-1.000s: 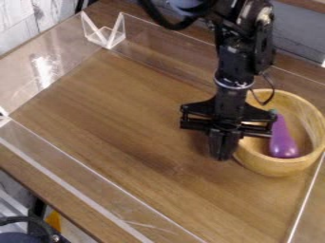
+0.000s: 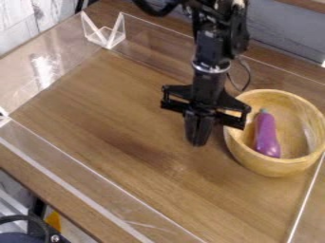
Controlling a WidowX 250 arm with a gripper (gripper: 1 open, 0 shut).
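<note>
The black gripper (image 2: 197,131) hangs just left of a yellow bowl (image 2: 284,163), low over the wooden table (image 2: 102,138). Its fingertips are close together, with nothing visible between them. Inside the bowl lies a purple eggplant-like object (image 2: 265,134), toward the bowl's left side.
A clear plastic piece (image 2: 105,33) stands at the back left. The left and front of the table are clear. Black cables show at the lower left edge.
The gripper has moved left and slightly up, away from over the bowl's rim. More of the bowl and the purple object now shows.
</note>
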